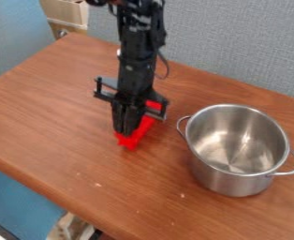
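Observation:
A black gripper (127, 120) hangs from above at the middle of the table, its fingertips pointing down over a red block (132, 140). The block lies on the wooden table and is partly hidden behind the gripper. The fingers look close together; whether anything is between them is hard to tell. To the right stands a steel pot (237, 150) with two handles, empty inside.
The wooden table (62, 112) is clear on the left and in front. Grey padded walls stand behind, and a blue surface lies beyond the table's left edge.

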